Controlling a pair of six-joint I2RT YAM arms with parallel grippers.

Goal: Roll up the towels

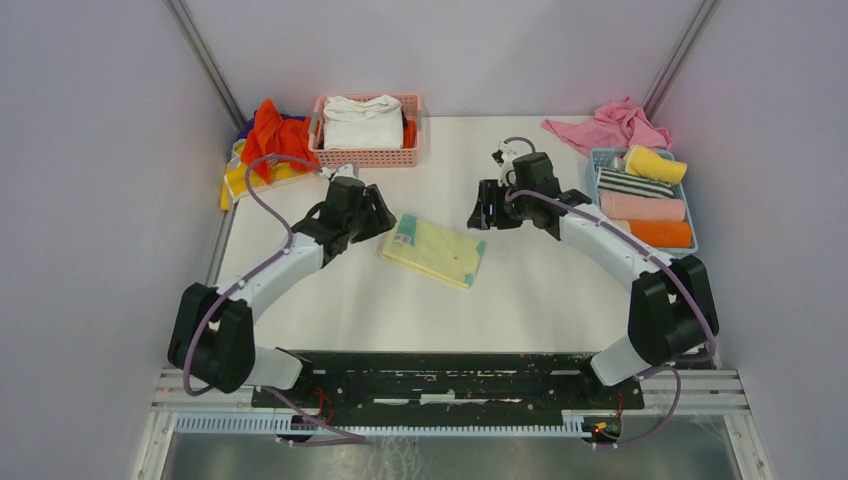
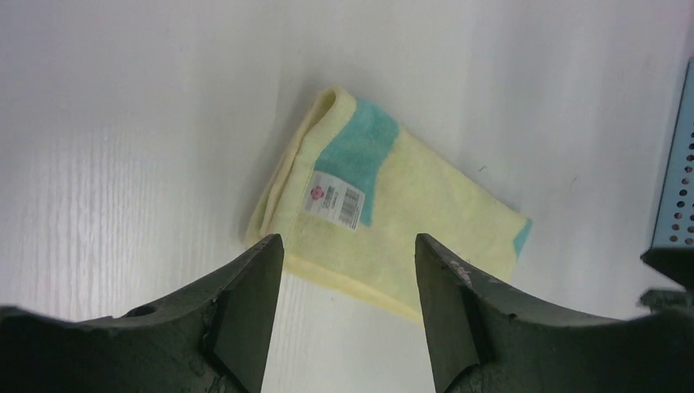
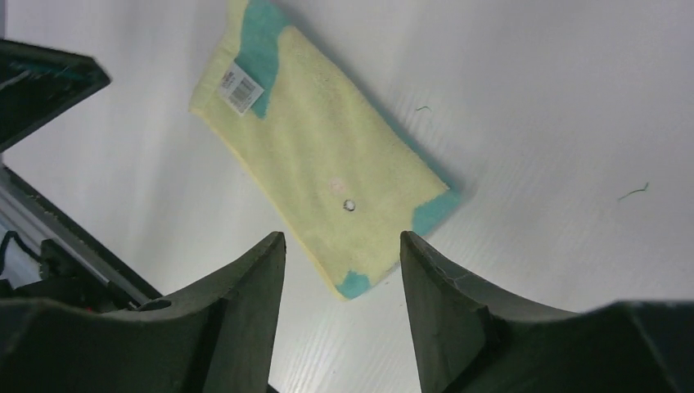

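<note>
A pale yellow towel (image 1: 432, 250) with blue-green patches lies folded flat on the middle of the table, slanted so its right end is nearer the front. In the left wrist view, the towel (image 2: 425, 196) shows a white label and a folded edge on the left. My left gripper (image 1: 390, 222) hangs over the towel's left end; its fingers (image 2: 250, 303) are apart with nothing gripped. To the right of the towel my right gripper (image 1: 480, 218) stands open and empty. From the right wrist view, the towel (image 3: 319, 155) lies ahead of the spread fingers (image 3: 254, 311).
A blue basket (image 1: 598, 200) at the right holds several rolled towels. At the back left stands a pink basket (image 1: 365, 158) with a white towel, beside an orange towel (image 1: 275, 138) and others. A pink towel (image 1: 615, 127) lies back right. Bare table surrounds the yellow towel.
</note>
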